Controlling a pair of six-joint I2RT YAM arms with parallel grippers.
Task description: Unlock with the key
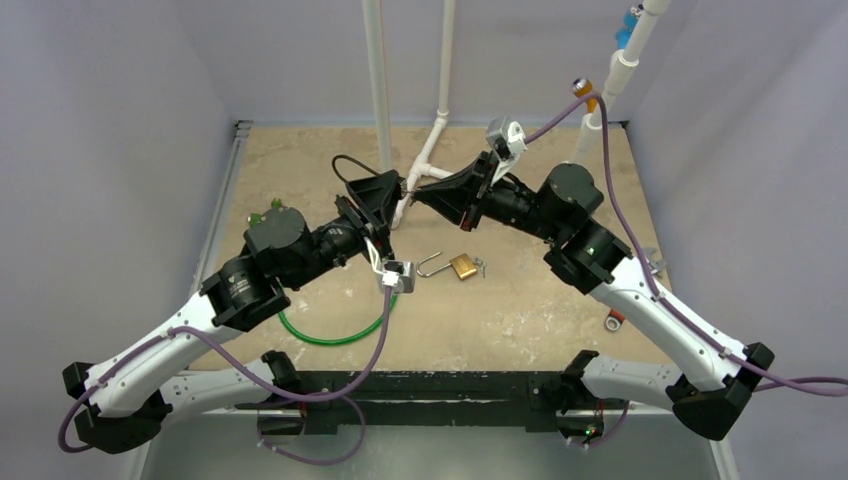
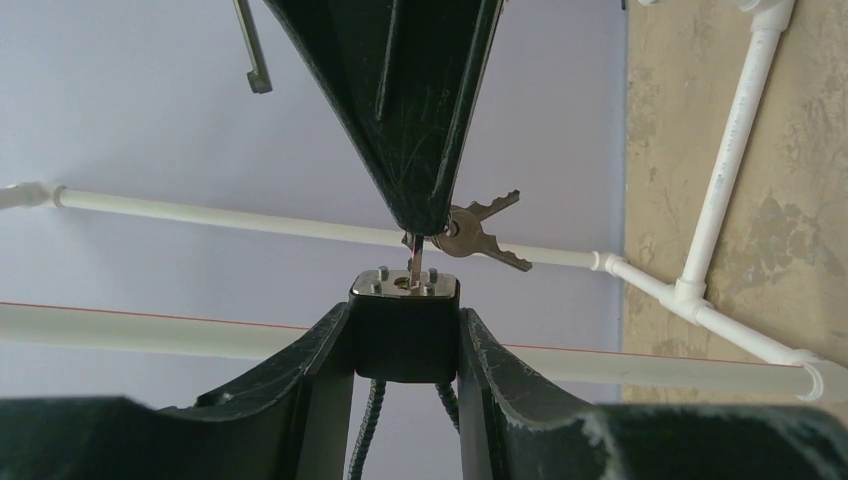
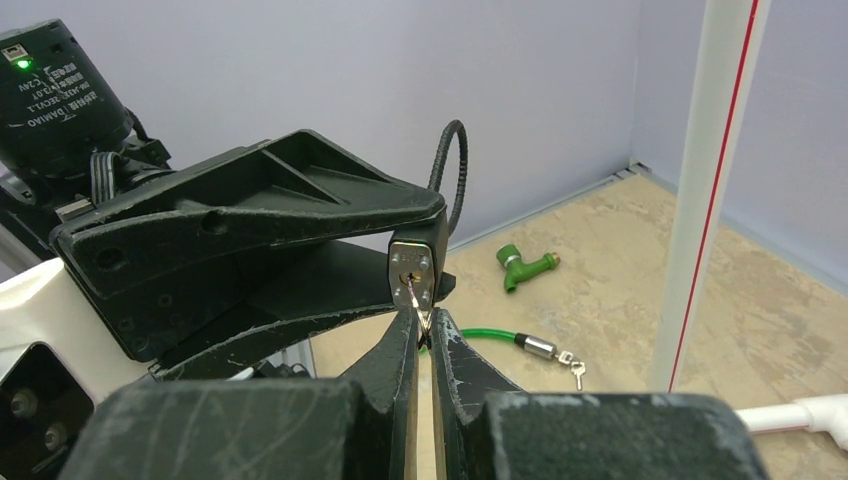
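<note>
A black padlock (image 2: 408, 335) with a dark cable shackle (image 3: 461, 165) is gripped by my left gripper (image 1: 401, 188), its metal keyhole face turned toward the right arm. My right gripper is shut on a thin key (image 2: 417, 262), whose blade reaches the metal face (image 3: 411, 272). In the left wrist view the tip appears slightly to the right of the keyhole; in the right wrist view it overlaps it. I cannot tell whether any of the blade is inside. Spare keys (image 2: 478, 235) hang beside the right fingertips.
A brass padlock (image 1: 463, 266) with its shackle open lies on the floor board. Also there are a green cable lock (image 1: 340, 342) and a green tap (image 3: 524, 266). A white upright pipe (image 3: 705, 190) stands behind the grippers.
</note>
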